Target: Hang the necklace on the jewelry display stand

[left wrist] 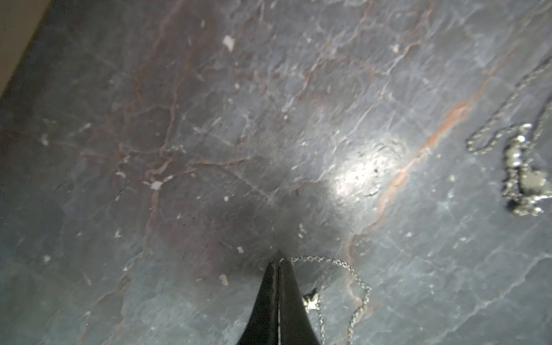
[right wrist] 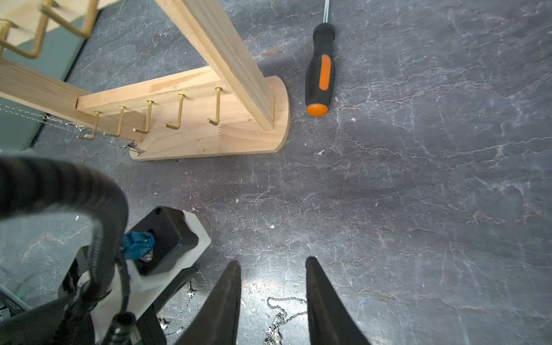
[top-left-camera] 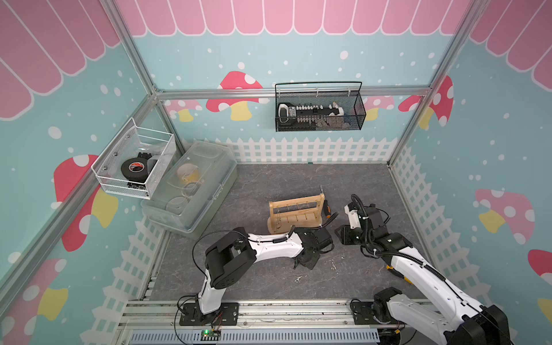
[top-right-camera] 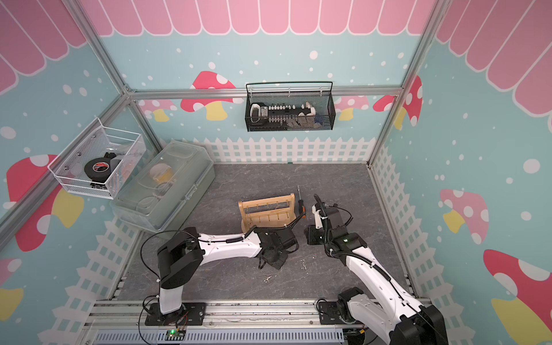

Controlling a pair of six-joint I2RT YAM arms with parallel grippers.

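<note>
The wooden display stand (top-left-camera: 296, 218) with brass hooks stands mid-table; a chain hangs at its left in the right wrist view. My left gripper is shut, low over a silver chain necklace (left wrist: 345, 265) whose loop passes by its tips; whether any chain is between them is unclear. A second necklace (left wrist: 532, 182) lies to the right in that view. My right gripper is open, in front and right of the stand, with nothing between its fingers and a necklace (right wrist: 276, 325) lying on the table beyond them.
A black-orange screwdriver (right wrist: 319, 74) lies beside the stand's right end. A lidded clear box (top-left-camera: 212, 178) occupies the back left. Black (top-left-camera: 320, 123) and white (top-left-camera: 133, 184) baskets hang on the walls. The back right of the table is clear.
</note>
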